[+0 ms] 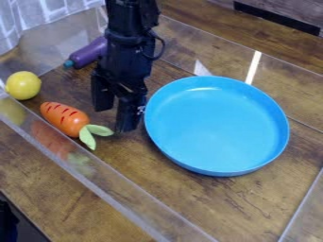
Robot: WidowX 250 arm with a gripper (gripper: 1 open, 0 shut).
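Observation:
The black gripper point(116, 102) hangs low over the wooden surface in the centre-left, open, with nothing seen between its fingers. An orange toy carrot point(70, 120) with pale green leaves lies below and left of it. A large blue plate point(217, 125) lies to the right, its left edge close to the gripper. A yellow lemon point(22, 84) sits at the far left, and a purple eggplant point(85, 54) lies behind the arm.
A clear plastic wall runs diagonally along the lower left, near the carrot and lemon. Bare wood shows at the back right and below the plate.

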